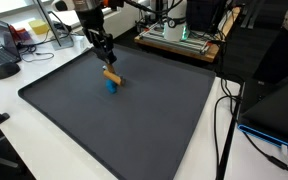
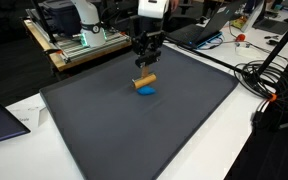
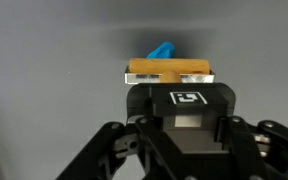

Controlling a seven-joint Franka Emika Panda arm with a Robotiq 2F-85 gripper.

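An orange cylindrical bar (image 2: pixel 145 80) with a short stem rising from its middle hangs under my gripper. In the wrist view the pale fingertips (image 3: pixel 139 78) stand on either side of the orange stem, so my gripper is shut on it. A small curved blue piece (image 1: pixel 111 87) lies on the dark table, just in front of the bar and close below it. Part of the blue piece (image 3: pixel 161 50) shows beyond the bar from above. Whether bar and blue piece touch, I cannot tell.
The dark tabletop (image 2: pixel 134 125) is bare around the two pieces. Loose cables (image 1: pixel 229 95) run along its right side in exterior view 1. A wooden-edged stand (image 1: pixel 179 47) with equipment is behind the table.
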